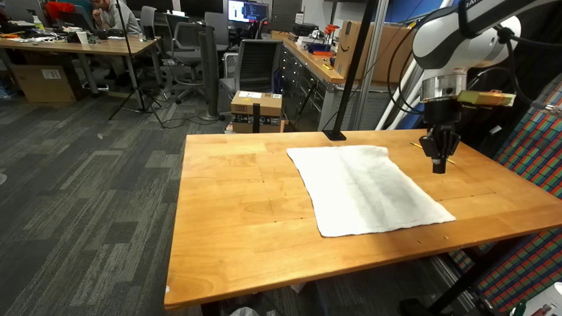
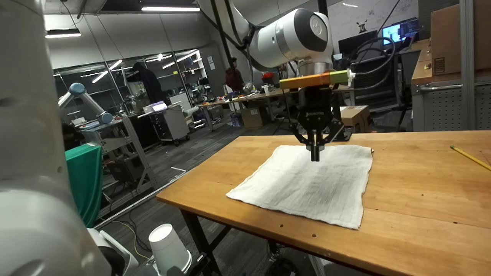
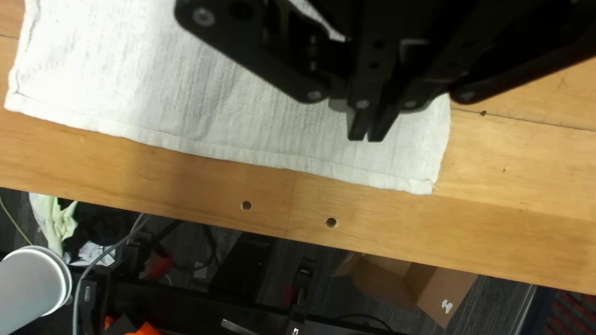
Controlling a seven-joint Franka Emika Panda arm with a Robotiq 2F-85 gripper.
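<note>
A white cloth [image 1: 358, 189] lies flat and spread out on the wooden table. Its near hem and one corner show clearly in the wrist view, where the cloth [image 3: 184, 100] passes beneath the fingers. My gripper [image 1: 438, 167] hangs in the air above the table, pointing down. In the second exterior view the gripper [image 2: 315, 156] appears in front of the cloth [image 2: 308, 184], its tips together. The wrist view has the gripper shut, nothing between its fingers, with the cloth below and apart from them.
A yellow pencil [image 2: 470, 157] lies on the table beyond the cloth. A black post base [image 1: 334, 135] stands at the table's back edge. Bare wood [image 1: 237, 210] is clear to the cloth's left in the first exterior view. A white bin [image 2: 169, 248] sits below table height.
</note>
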